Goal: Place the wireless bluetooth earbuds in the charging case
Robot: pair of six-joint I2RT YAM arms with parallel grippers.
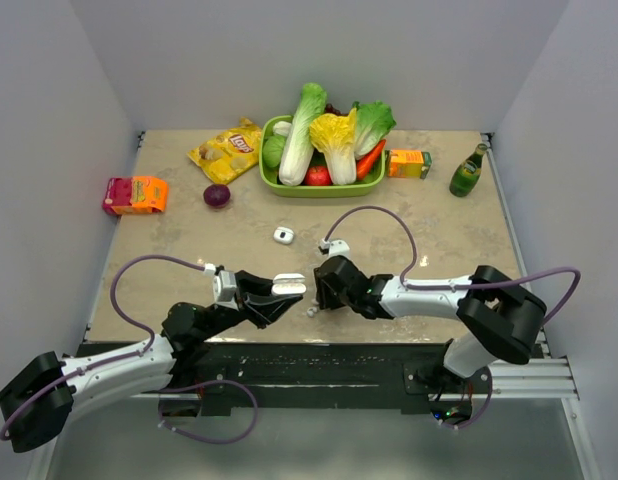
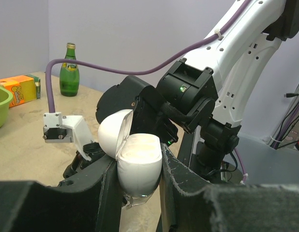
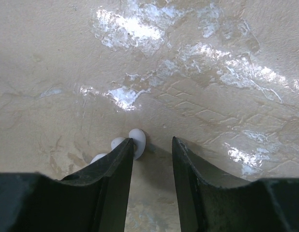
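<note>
The white charging case (image 2: pixel 138 162), lid up, is gripped between the fingers of my left gripper (image 1: pixel 287 300), which is shut on it above the table's front part. White earbuds (image 1: pixel 313 311) lie on the table just right of the case. My right gripper stands open over the table. In the right wrist view an earbud (image 3: pixel 138 141) shows beside its left fingertip, partly covered by it. More white earbud parts (image 3: pixel 97 157) lie farther left, and that finger hides some of them. Bare table and part of an earbud show between the right fingertips.
A small white item (image 1: pixel 283 235) lies mid-table. At the back stand a green basket (image 1: pixel 325 188) of vegetables, a chip bag (image 1: pixel 229 150), boxes (image 1: pixel 408 163) and a green bottle (image 1: pixel 468 171). Clear table lies behind my right arm.
</note>
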